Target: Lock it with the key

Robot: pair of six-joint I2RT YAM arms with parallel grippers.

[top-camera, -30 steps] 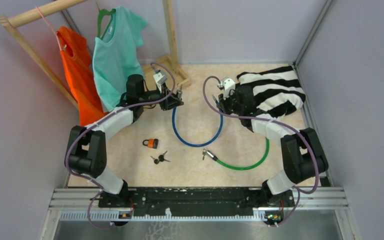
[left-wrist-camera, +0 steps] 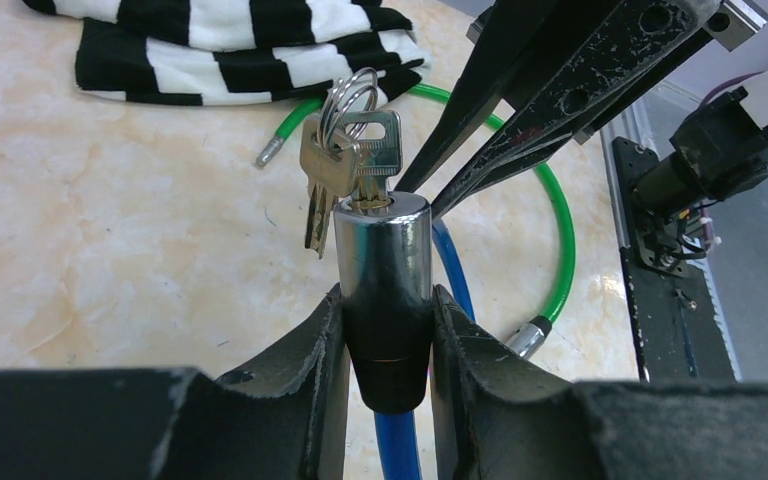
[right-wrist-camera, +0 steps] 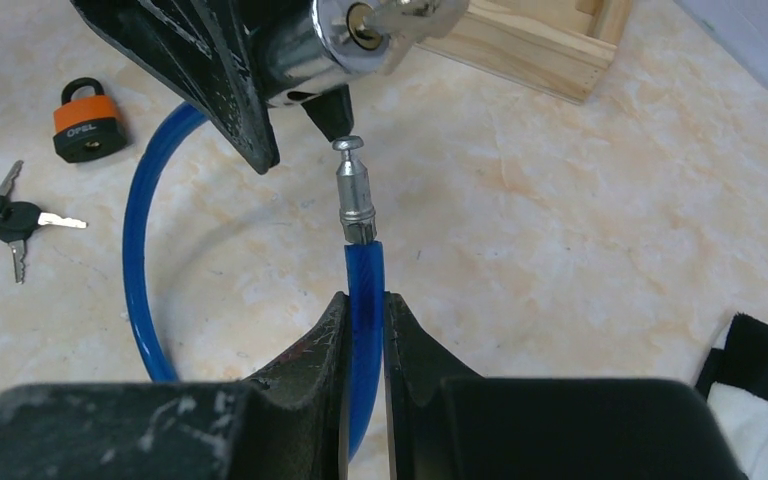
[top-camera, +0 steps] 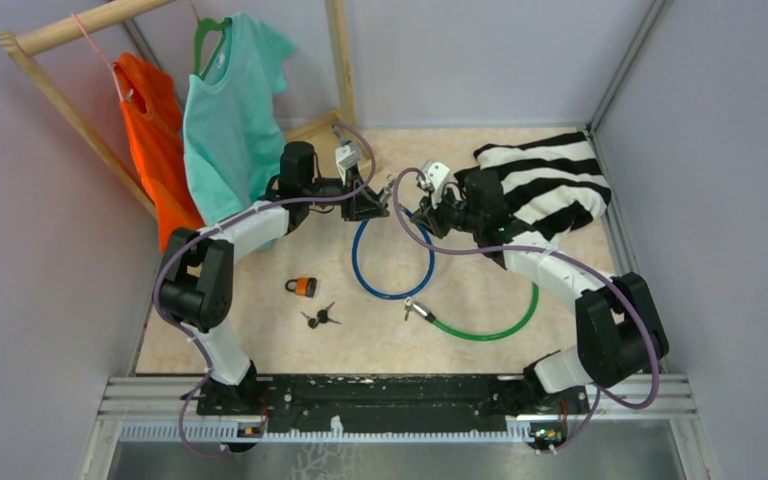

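Note:
My left gripper is shut on the steel lock cylinder (left-wrist-camera: 382,250) of the blue cable lock, held upright with keys (left-wrist-camera: 332,165) on a ring, one in its keyhole. My right gripper grips the blue cable (right-wrist-camera: 366,270) just below its metal tip (right-wrist-camera: 354,190), which points up just beside the cylinder and my left gripper's fingers in the right wrist view. The blue cable loops down between the two arms.
An orange padlock (top-camera: 301,287), loose keys (top-camera: 322,316) and a green cable lock (top-camera: 480,336) lie on the table. A striped cloth (top-camera: 550,170) is at back right, a wooden tray (right-wrist-camera: 520,55) behind, shirts (top-camera: 235,110) hang at left.
Both grippers have moved toward each other, the left rightward with the cylinder, the right leftward with the cable end, so the tip and cylinder are now closer.

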